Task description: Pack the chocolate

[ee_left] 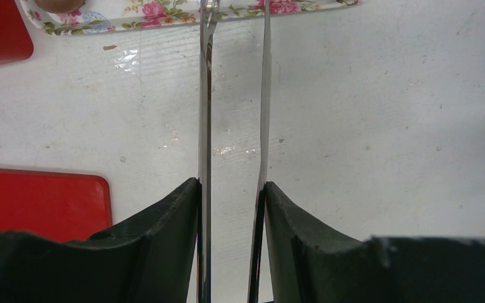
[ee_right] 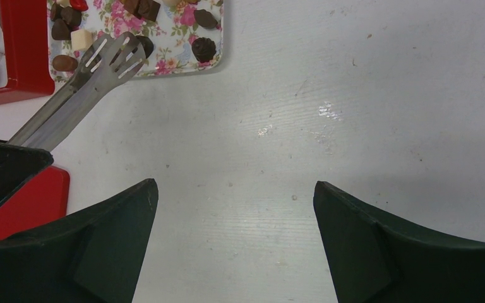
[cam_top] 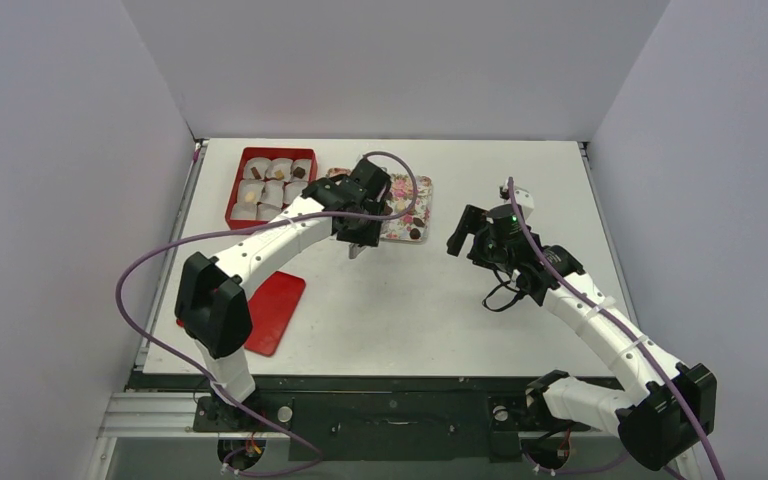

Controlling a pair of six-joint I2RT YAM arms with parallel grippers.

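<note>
Held between the black fingers of my left gripper is a pair of metal tongs (ee_left: 206, 126), its two arms a little apart. The tongs' slotted tips are over the floral tray (ee_right: 183, 71) in the right wrist view, near a dark round chocolate (ee_right: 144, 45). Whether anything is between the tips cannot be told. Several chocolates, such as a dark ridged one (ee_right: 203, 49), lie on the tray. The red box (cam_top: 314, 165) holds white paper cups, some with chocolates in them. My right gripper is open and empty, above bare table.
A flat red lid (cam_top: 278, 308) lies on the table in front of the box, close to the left arm. The table's middle and right (cam_top: 420, 310) are clear. A purple cable runs along each arm.
</note>
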